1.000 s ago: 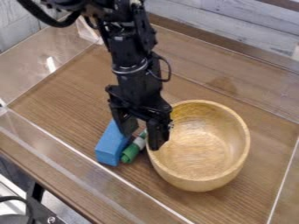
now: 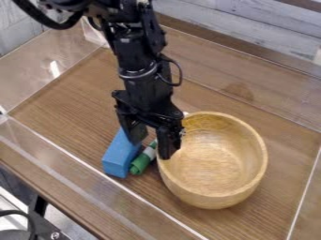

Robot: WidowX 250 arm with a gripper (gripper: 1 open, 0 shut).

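Note:
My black gripper (image 2: 152, 136) hangs over the middle of the table, just above a blue box (image 2: 118, 157) and a green cylinder (image 2: 143, 161), both lying at the left of a cream bowl (image 2: 219, 176). Its lower end overlaps the bowl's left rim in the view. The dark fingers blend together, so whether they hold anything or stand open is unclear.
The wooden table (image 2: 75, 109) has free room at the left and behind the arm. Its edge and some dark cables show at the lower left. A pale plank wall runs along the back right.

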